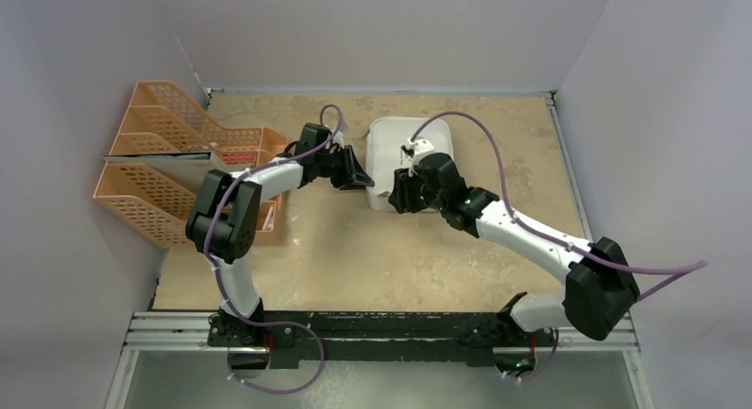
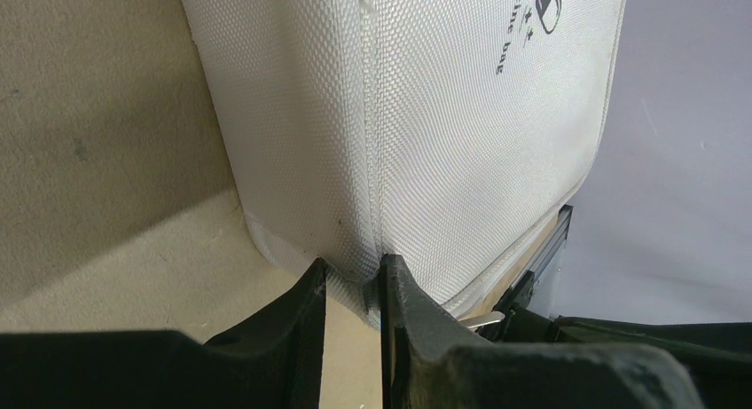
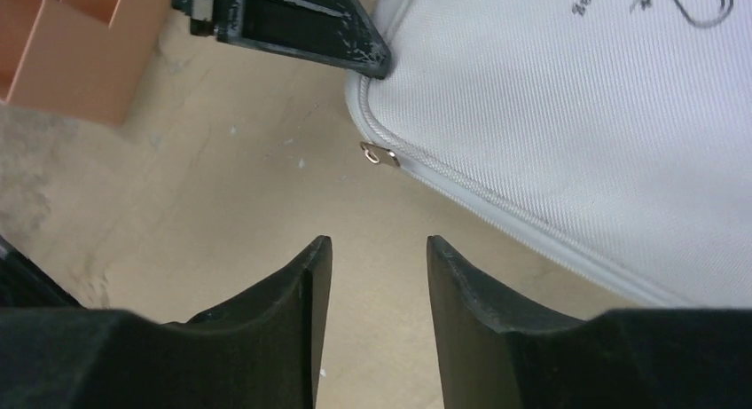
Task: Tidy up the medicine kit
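The white medicine bag (image 1: 385, 147) lies shut on the table at the back centre, its lid printed with a small capsule mark. My left gripper is shut on the bag's front left corner, pinching the white fabric (image 2: 306, 143) by its edge. A metal zipper pull (image 3: 381, 154) shows at the bag's seam in the right wrist view, close to the left gripper's fingertip (image 3: 377, 61). My right gripper hangs over the bag's front edge with its fingers apart and nothing between them. The zipper pull lies beyond its fingertips, not touching them.
An orange basket organizer (image 1: 142, 216) with compartments stands on the left, with a grey flat item (image 1: 182, 168) sticking out of it. The table (image 1: 355, 258) in front of the bag is bare. Walls close in the back and sides.
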